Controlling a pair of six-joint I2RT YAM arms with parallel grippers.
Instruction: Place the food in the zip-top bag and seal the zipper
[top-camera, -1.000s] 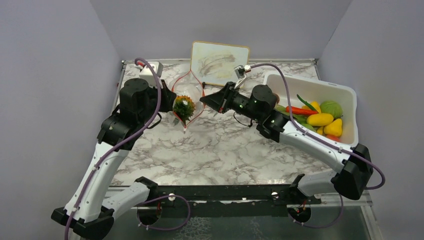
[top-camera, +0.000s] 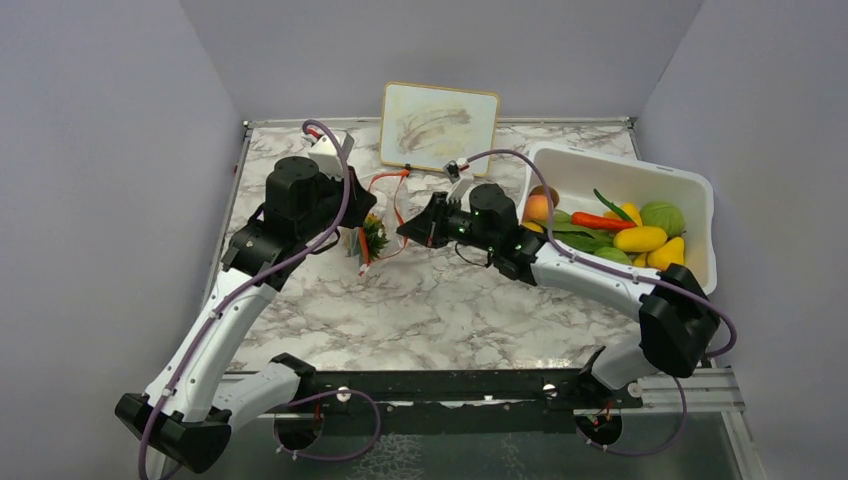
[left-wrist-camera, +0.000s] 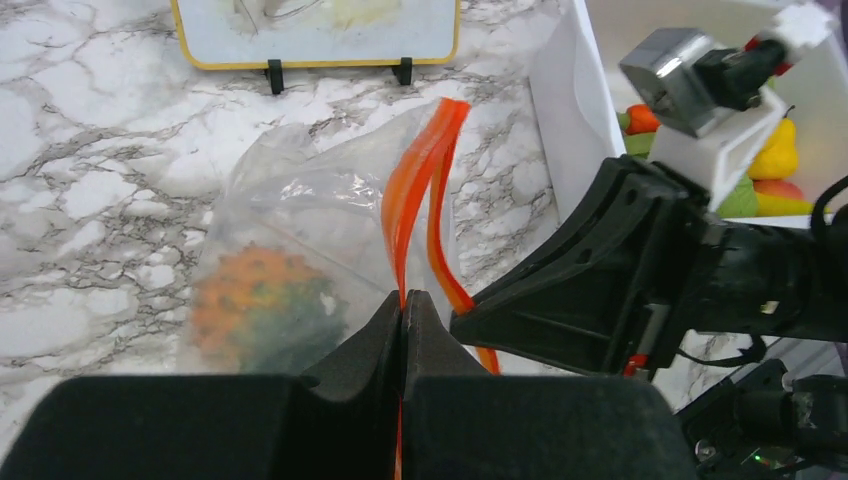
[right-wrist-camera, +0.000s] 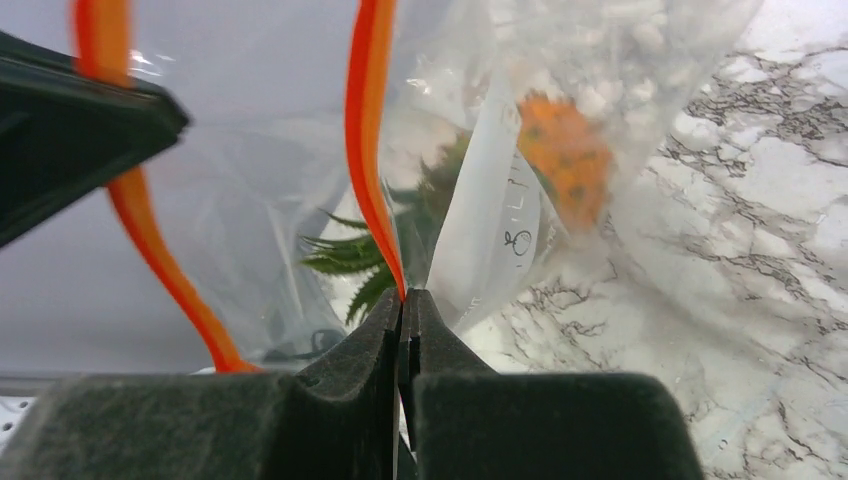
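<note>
Between the two arms stands the clear zip top bag (left-wrist-camera: 300, 200) with an orange zipper rim. A toy pineapple (top-camera: 376, 238), orange with green leaves, lies inside it, blurred through the plastic. My left gripper is shut on one side of the orange rim, which runs up from between its fingertips. On the opposite side, my right gripper is shut with the other orange strip at its tips. The two strips stand apart near the grippers, so the mouth gapes there, and they meet at the top in the left wrist view.
A white bin (top-camera: 705, 230) of toy produce stands at the right, behind the right arm. A framed board (top-camera: 440, 125) leans at the back. Open marbled tabletop (top-camera: 430, 325) lies in front of the bag.
Over the second, both grippers came nearer each other. My right gripper shifted frontward. The bag's mouth has narrowed and skewed.
</note>
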